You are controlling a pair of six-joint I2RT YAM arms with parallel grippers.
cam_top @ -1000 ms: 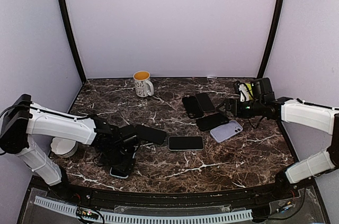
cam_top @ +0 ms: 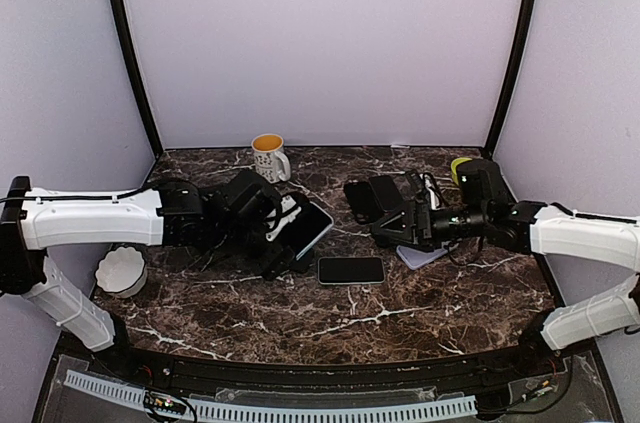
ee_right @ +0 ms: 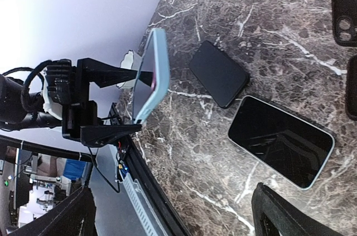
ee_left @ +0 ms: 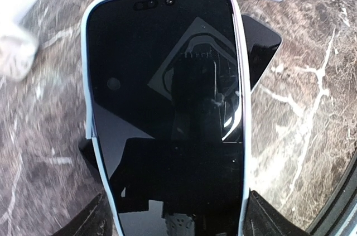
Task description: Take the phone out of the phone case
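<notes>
My left gripper is shut on a black-screened phone (ee_left: 167,52) in its pale blue case (ee_right: 160,68), with a finger at each side edge. The phone and case are held up off the table and tilted; in the left wrist view the screen faces the camera and the case rim frames it. In the right wrist view the case's back shows. To the right, my right gripper (cam_top: 398,230) stands open above the table, apart from the phone, with nothing between its fingers.
A black phone (cam_top: 350,270) lies flat between the arms, a dark slab (ee_right: 219,73) beside it. A lavender case (cam_top: 422,256) and other dark slabs (cam_top: 385,193) lie near the right arm. A mug (cam_top: 270,159) stands at the back, a white bowl (cam_top: 121,271) at left. Front middle is clear.
My left gripper has moved up and right from the front left, carrying the cased phone. The right gripper has moved left and forward, over the dark slabs and lavender case.
</notes>
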